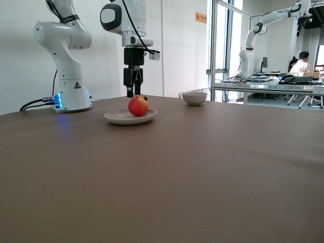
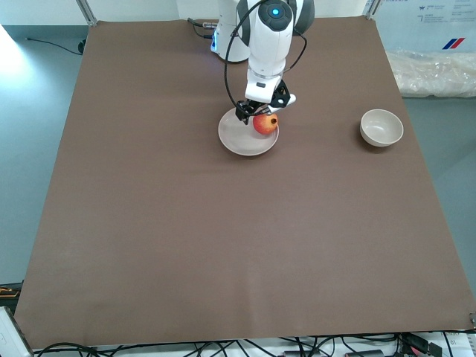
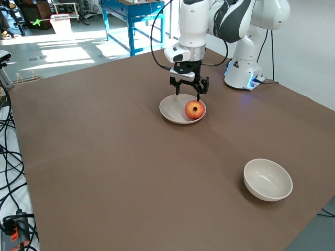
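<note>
A red pomegranate (image 2: 265, 124) rests on a white plate (image 2: 235, 134) near the back of the table, also seen as the fruit (image 1: 138, 106) in the top view and the fruit (image 3: 194, 109) in the right view. My gripper (image 3: 188, 94) hangs just over the plate and fruit, fingers pointing down; in the right view its fingers look spread, with nothing seen between them. An empty white bowl (image 2: 381, 128) stands to the right in the left view and nearer the camera in the right view (image 3: 268, 179).
The brown tabletop (image 2: 238, 238) is otherwise clear. The arm's white base (image 1: 72, 98) stands at the back. Cables lie along the table's outer edge.
</note>
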